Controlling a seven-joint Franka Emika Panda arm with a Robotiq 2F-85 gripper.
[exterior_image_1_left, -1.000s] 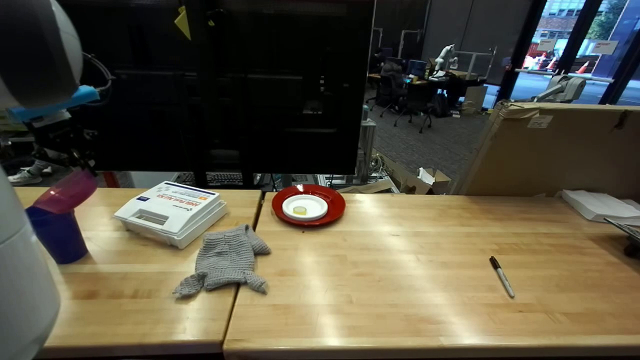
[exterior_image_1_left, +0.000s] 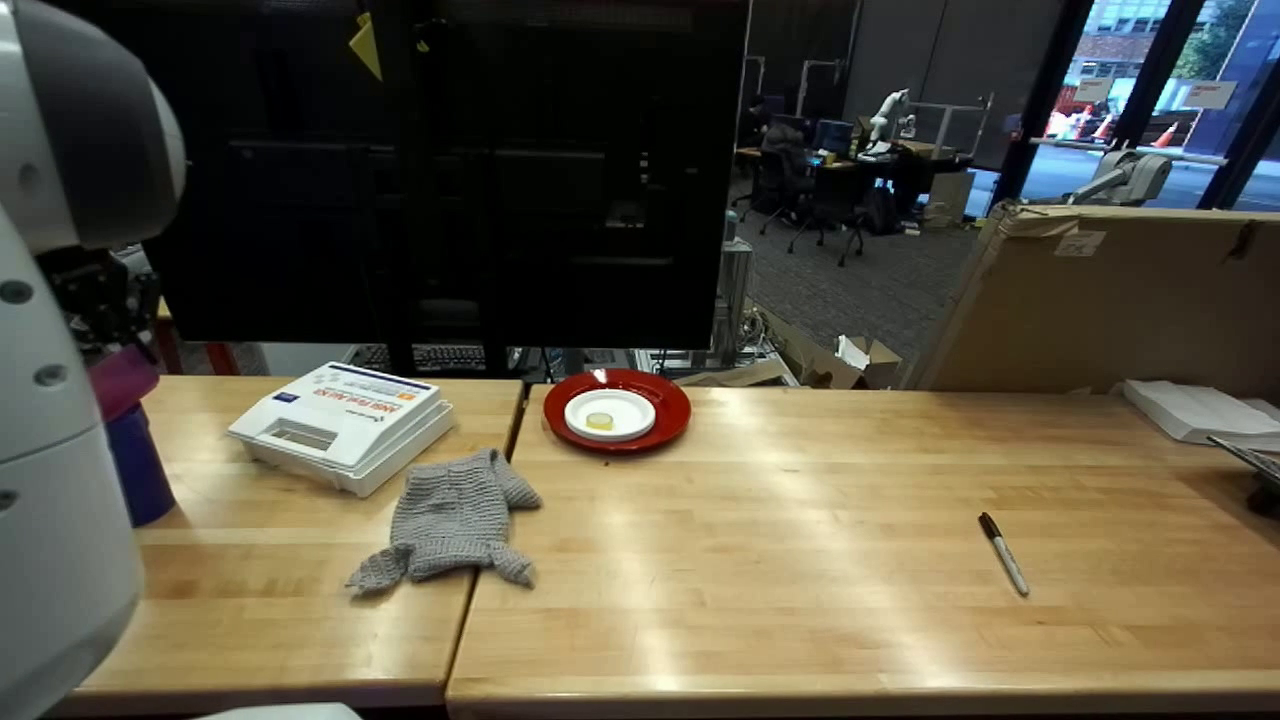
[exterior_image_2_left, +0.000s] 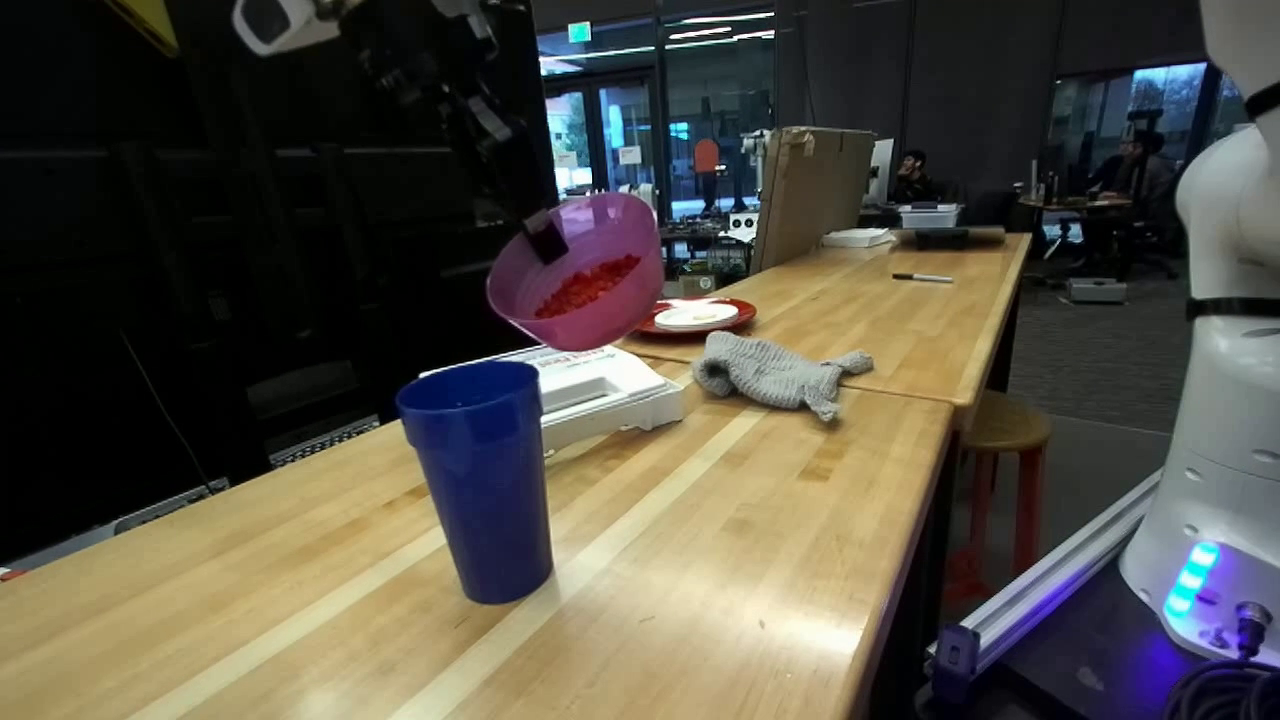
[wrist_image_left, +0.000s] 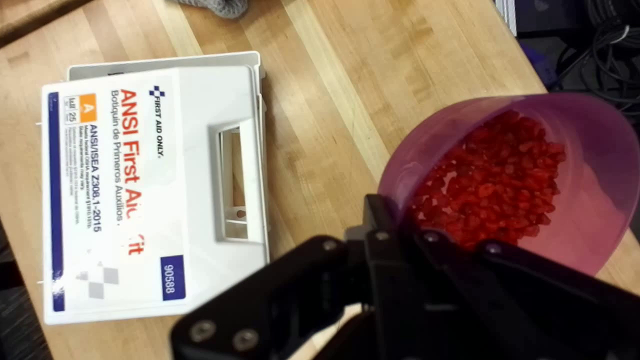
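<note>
A translucent pink bowl (exterior_image_2_left: 612, 318) hangs tilted in the air, my gripper (exterior_image_2_left: 546, 236) shut on its rim. Small red pieces (exterior_image_2_left: 588, 287) lie inside the bowl; the wrist view shows them heaped on one side of it. Below stands an upright blue cup (exterior_image_2_left: 480, 492), its open mouth facing up; its inside floor is hidden. In the second exterior view the bowl appears above and to the right of the cup's rim, apart from it in the picture. In the wrist view the gripper covers the bowl's near rim.
A white first aid kit (exterior_image_1_left: 342, 414) lies on the table near the cup, with a grey knitted cloth (exterior_image_1_left: 456, 522) in front. A red plate (exterior_image_1_left: 672, 414) carries a white dish (exterior_image_1_left: 642, 414). A marker (exterior_image_1_left: 1003, 552) lies far right; much of the right table is bare.
The arm has shifted, and the bowl has moved slightly left in the first exterior view. More of the bowl and gripper is now hidden behind the arm. The cup has stayed in place.
</note>
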